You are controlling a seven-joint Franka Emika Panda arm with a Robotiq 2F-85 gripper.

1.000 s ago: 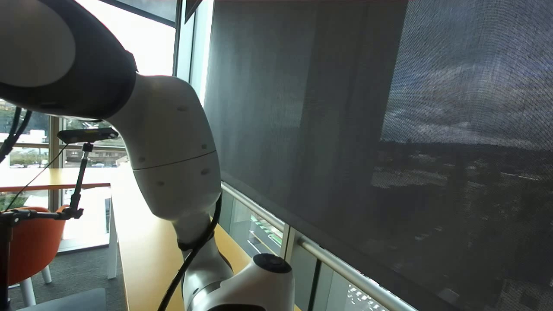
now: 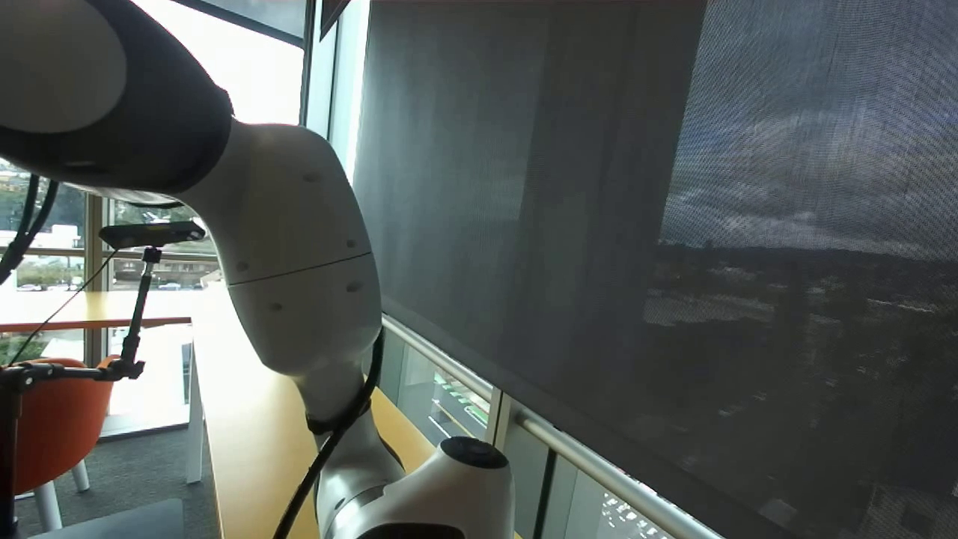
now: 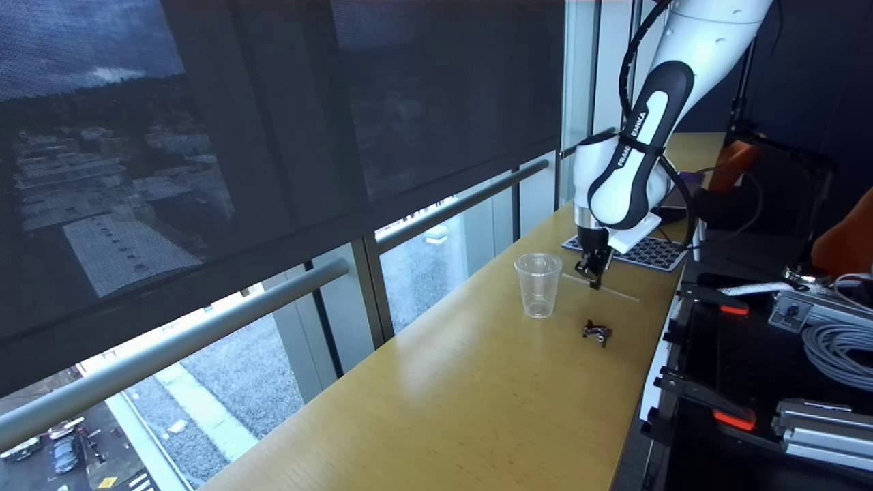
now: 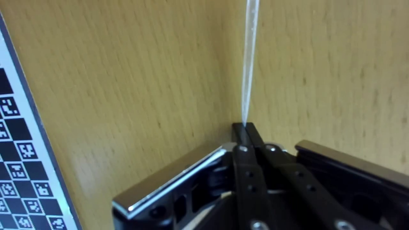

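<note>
A thin, clear straw [image 4: 250, 57] runs from the top of the wrist view down to my fingertips. My gripper is shut on it, and the straw looks flattened where the two black fingers meet. In exterior view 2 the gripper [image 3: 595, 284] is low over the wooden table, with the pale straw [image 3: 619, 294] sticking out to both sides. Whether the straw still touches the table is hard to tell. A clear plastic cup [image 3: 538, 285] stands upright to the left of the gripper, apart from it.
A small dark metallic object [image 3: 597, 332] lies on the table in front of the gripper. Behind it is a flat checkered marker board [image 3: 655, 253]. The near part of the table [image 3: 458, 401] is bare. A window railing [image 3: 196, 327] runs along the left.
In exterior view 1 the upper arm and elbow sit slightly higher than a second ago.
</note>
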